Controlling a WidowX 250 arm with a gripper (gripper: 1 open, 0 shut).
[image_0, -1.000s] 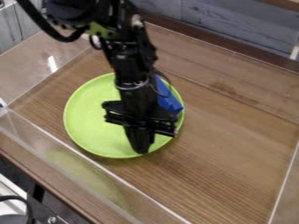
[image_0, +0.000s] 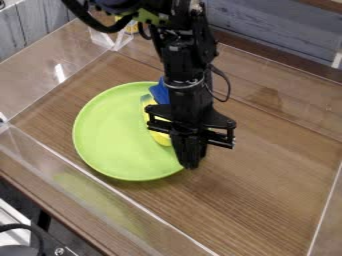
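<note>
My black gripper (image_0: 191, 150) reaches down from the top centre to the right edge of a green plate (image_0: 110, 136). Its fingertips look shut, with nothing visible between them. Behind the gripper, a blue object (image_0: 159, 94) and a yellow object (image_0: 155, 124) show on the plate, both largely hidden by the arm.
The wooden table (image_0: 261, 190) is clear on the right and in front. Transparent side walls border it at the left, and a grey back wall stands at the top right.
My gripper has moved right and slightly up, toward the plate's right rim. The blue object, seen right of the arm earlier, now shows to its left, and more yellow is visible.
</note>
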